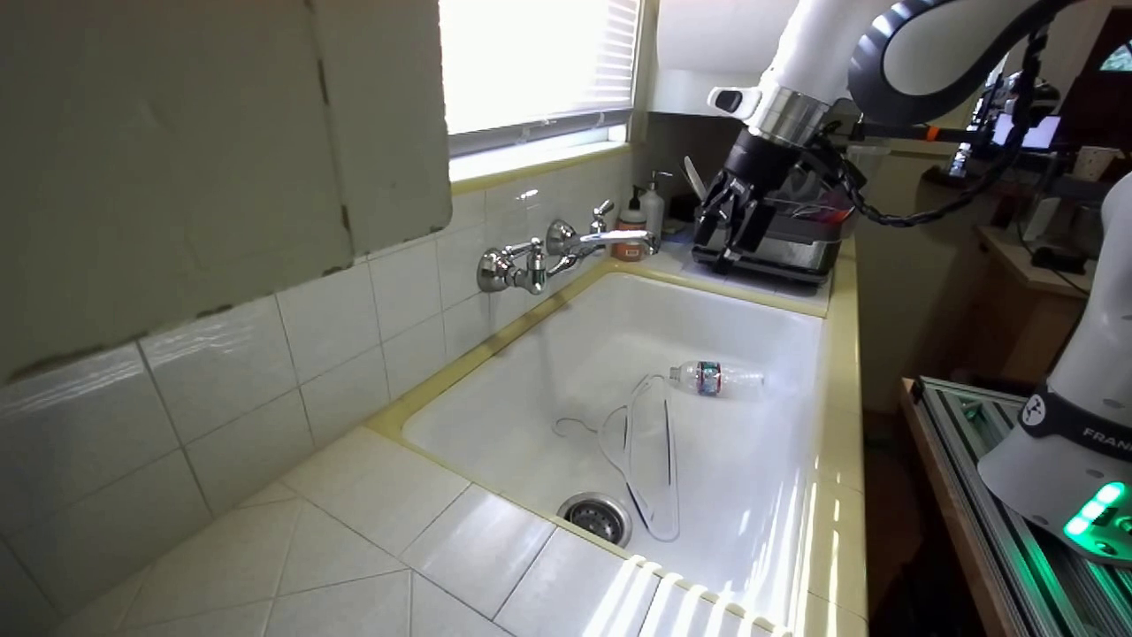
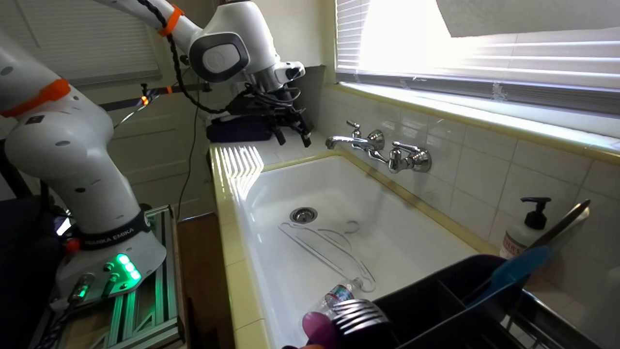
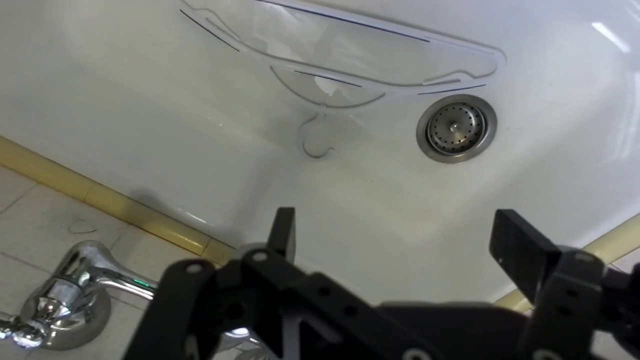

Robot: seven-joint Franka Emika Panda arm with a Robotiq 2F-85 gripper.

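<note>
A clear plastic hanger [image 1: 670,467] lies flat on the floor of the white sink [image 1: 467,409], near the drain. Its hook [image 3: 313,137] points toward the faucet side in the wrist view. Beyond one end of it a clear bottle [image 1: 714,378] with a coloured label rests on its side; exterior view 2 shows this bottle [image 2: 338,294] partly behind the dish rack's contents. My gripper is open and empty, its two fingers wide apart. In exterior view 2 the gripper [image 2: 294,139] is raised well above the hanger's level.
A chrome faucet [image 1: 594,240] juts from the tiled wall over the sink. Soap bottles [image 1: 641,218] and a dish rack [image 2: 441,308] with utensils stand at one end. The metal drain [image 3: 457,128] sits beside the hanger. Much of the sink floor is clear.
</note>
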